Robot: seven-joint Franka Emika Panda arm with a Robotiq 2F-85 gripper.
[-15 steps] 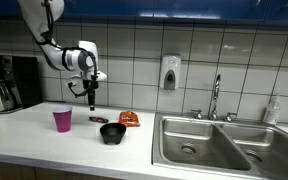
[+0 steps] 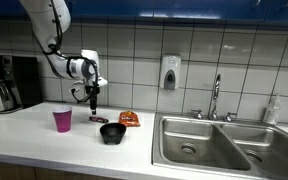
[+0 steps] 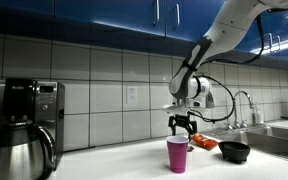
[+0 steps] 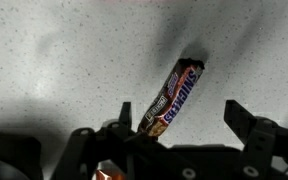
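Note:
A dark-wrapped Snickers bar (image 4: 172,98) lies flat on the pale counter, slanting between the fingers in the wrist view. Its lower end is partly hidden behind the gripper body. My gripper is open over the bar, one finger to either side, with nothing held. From the front, the bar (image 2: 99,121) shows as a small dark strip on the counter, and the gripper (image 2: 91,111) hangs just above and to its left.
A magenta cup (image 2: 63,121) stands left of the bar, and a black bowl (image 2: 112,134) sits nearer the front edge. An orange-red packet (image 2: 130,119) lies to the right. Farther right is the steel sink (image 2: 189,149). Tiled wall rises behind.
The gripper has come down slightly toward the counter near the bar. The bar, cup, bowl and packet have stayed in place.

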